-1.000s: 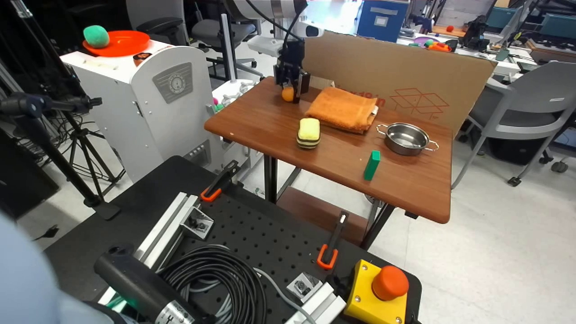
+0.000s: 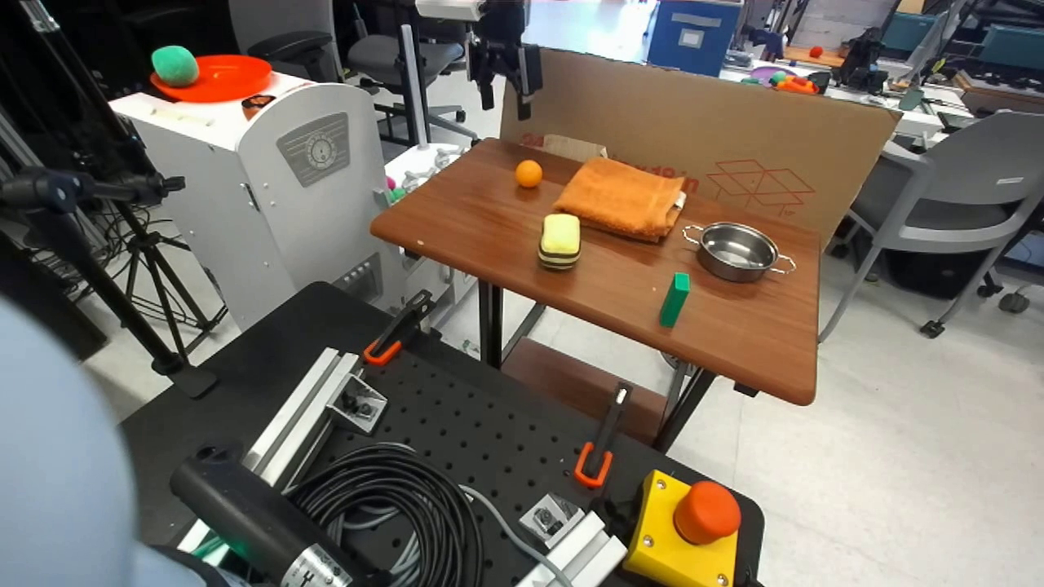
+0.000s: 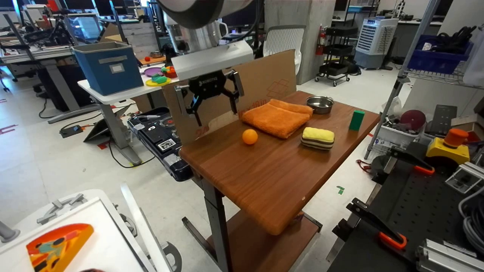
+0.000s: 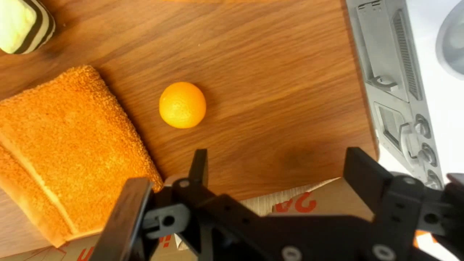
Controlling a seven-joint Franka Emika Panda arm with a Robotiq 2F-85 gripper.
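Observation:
On the brown table [image 2: 460, 200] rests a bare orange [image 2: 528, 174], near its back left in exterior view 1. My gripper [image 2: 506, 109] hangs well above the table's far edge, clear of the orange. Its fingers [image 4: 199, 167] stand wide apart in the wrist view, and only bare wood and cardboard show between them. The orange [image 4: 182, 105] appears there beyond the fingertips, apart from the folded orange towel [image 4: 74, 148]. A yellow sponge with dark stripes [image 3: 317, 138] lies near the towel. The small steel pot [image 2: 736, 251] and an upright green block [image 2: 675, 299] stand farther right.
A cardboard sheet [image 2: 685, 127] rises along the back table edge. The white toy kitchen [image 2: 313, 166] stands off the table's left end. A black pegboard bench [image 2: 470, 411] is in front. Bare wood surrounds the orange on its open side.
A second ago my gripper was down at the orange, partly covering it. Now it has risen and moved back, leaving the orange on the table.

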